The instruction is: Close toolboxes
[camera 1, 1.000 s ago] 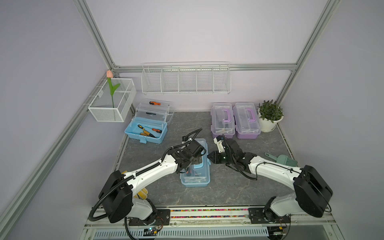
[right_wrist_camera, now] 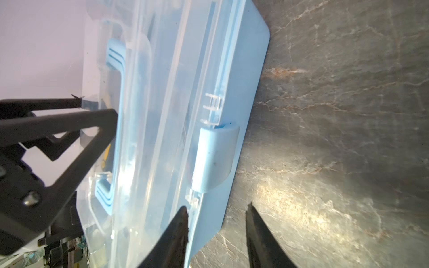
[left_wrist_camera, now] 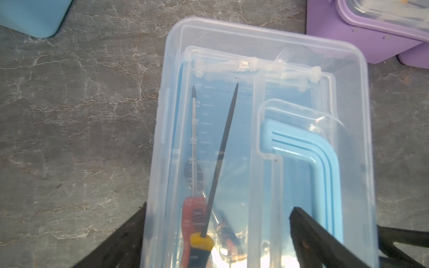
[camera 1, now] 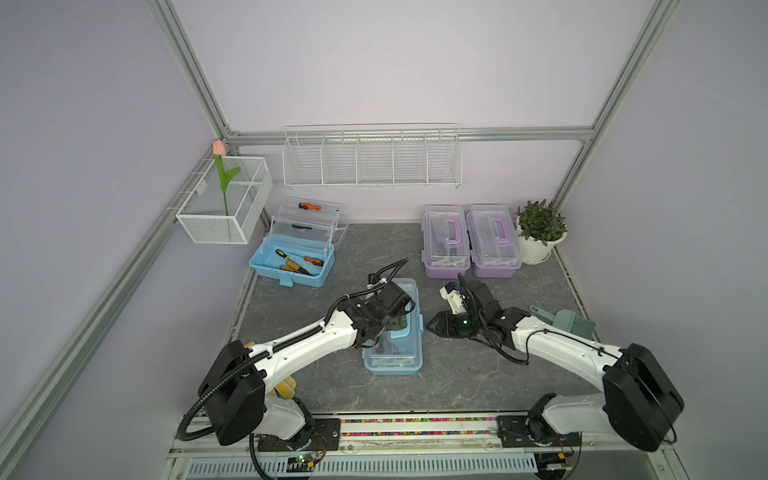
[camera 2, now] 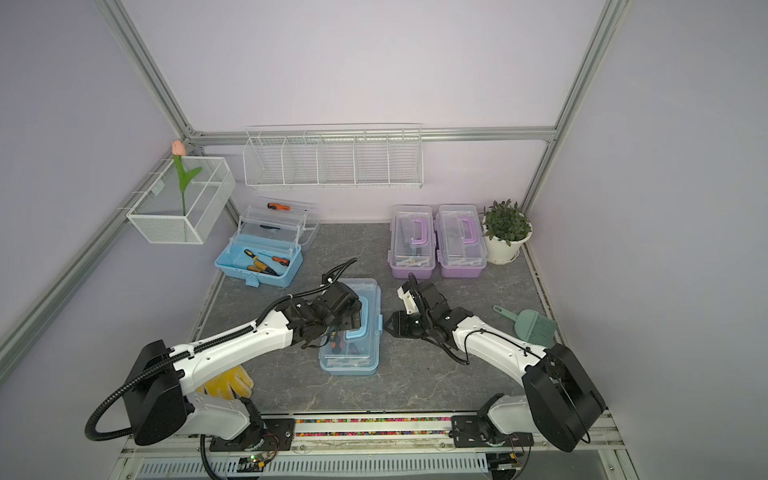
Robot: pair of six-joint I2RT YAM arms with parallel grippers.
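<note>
A blue toolbox [camera 1: 393, 356] with clear lid down lies in the middle, screwdrivers showing through. My left gripper is open over the lid, its fingers straddling a lengthwise strip of it. My right gripper is part open at the box's right side, just off the latch [right_wrist_camera: 214, 156], nothing clearly between its fingers. Another blue toolbox [camera 1: 292, 272] at back left has its lid raised and tools inside. Two purple toolboxes [camera 1: 445, 244] stand at back right with lids down.
A potted plant [camera 1: 541, 224] stands right of the purple boxes, a green dustpan [camera 2: 534, 327] at the right. A yellow glove [camera 2: 228, 382] lies front left. Wire baskets [camera 1: 372, 160] hang above. Counter is clear around the middle box's front right.
My right arm has shifted rightward, slightly away from the middle toolbox, which also sits slightly farther right. The left arm is nearly still.
</note>
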